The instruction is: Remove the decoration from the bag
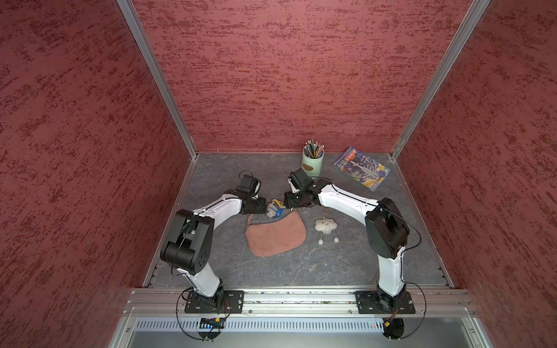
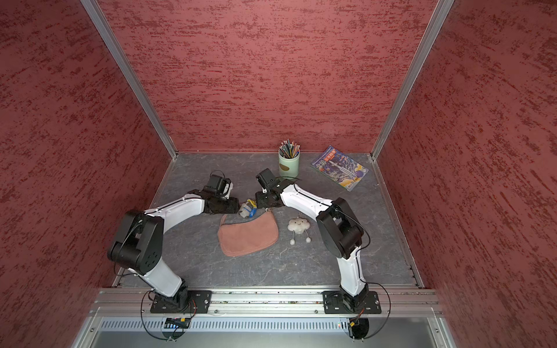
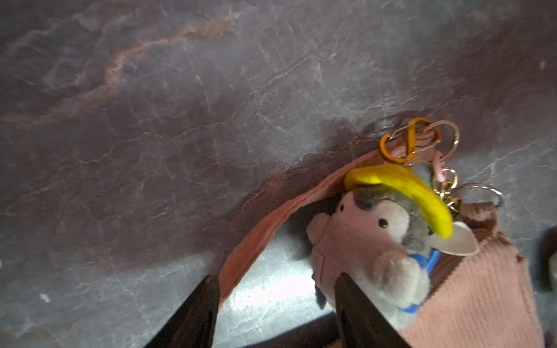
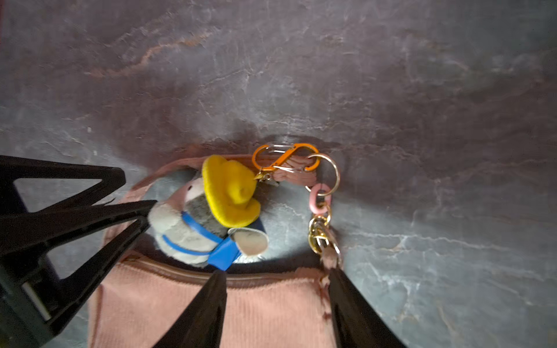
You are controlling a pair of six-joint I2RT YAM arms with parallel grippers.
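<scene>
A pink corduroy bag [image 1: 275, 236] lies flat on the table, its strap [image 3: 272, 223] curving behind. Within the strap's loop rests a plush penguin [image 3: 377, 243] with a yellow hat [image 4: 229, 191] and a blue bag. An orange S-shaped carabiner [image 4: 287, 156] by the hat meets the strap end, beside a gold ring and pink link [image 4: 319, 199]. My left gripper is open at the plush's left; its fingertips are close to the body, and contact is unclear. Over the bag's upper right side, my right gripper is open with nothing held.
A white cloud-shaped plush [image 1: 326, 225] lies right of the bag. Behind the right arm stand a green pencil cup [image 1: 312, 162] and, farther right, a magazine [image 1: 362, 167]. The table in front of the bag is clear.
</scene>
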